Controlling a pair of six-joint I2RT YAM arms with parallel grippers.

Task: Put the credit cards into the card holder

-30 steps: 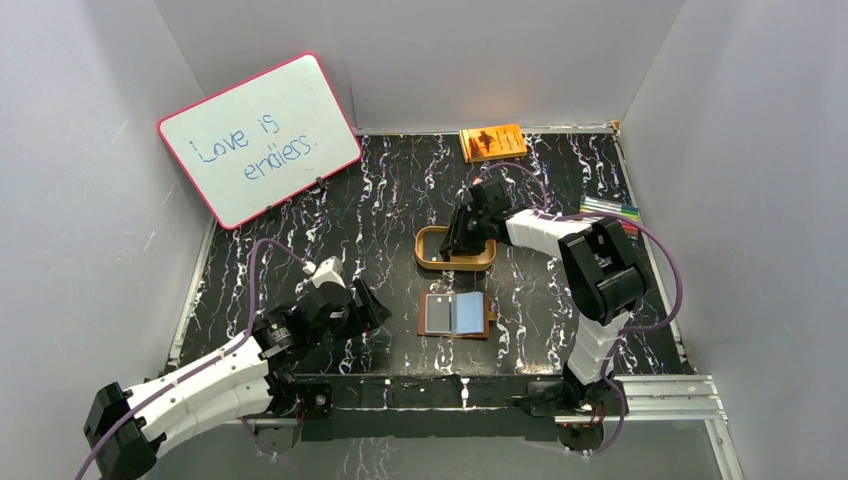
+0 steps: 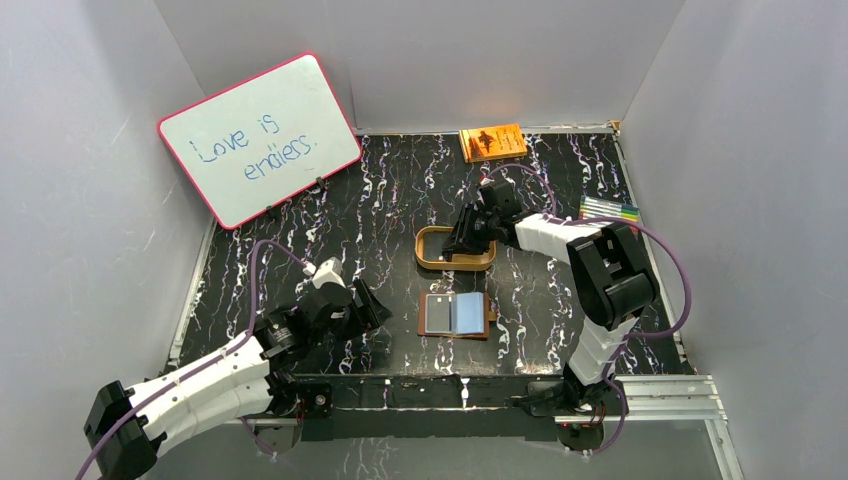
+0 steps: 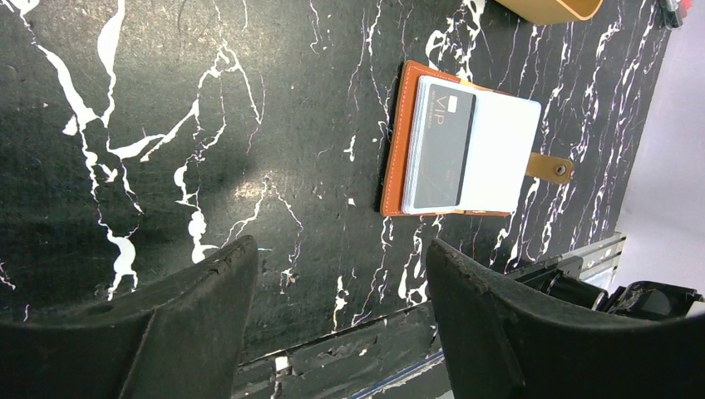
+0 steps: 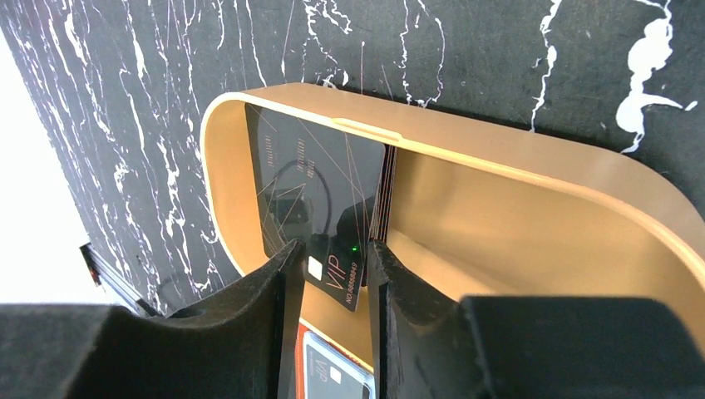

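Note:
A tan oval tray (image 2: 455, 262) holds a stack of black VIP cards (image 4: 308, 183) leaning at one end. My right gripper (image 2: 462, 240) is over it; in the right wrist view its fingertips (image 4: 378, 258) are narrowly apart at the stack's edge, and I cannot tell whether a card is between them. The leather card holder (image 3: 395, 141) lies open below the tray in the top view, with a grey VIP card (image 3: 441, 150) showing in it. My left gripper (image 2: 368, 305) stands open left of the holder, with nothing between its fingers.
A whiteboard (image 2: 260, 140) stands at the back left, an orange book (image 2: 492, 142) at the back. Coloured items (image 2: 605, 206) lie at the right edge, behind the right arm. The table left of the tray is clear.
The right arm and gripper have shifted slightly to the right over the tray. The left arm and the card holder have not moved.

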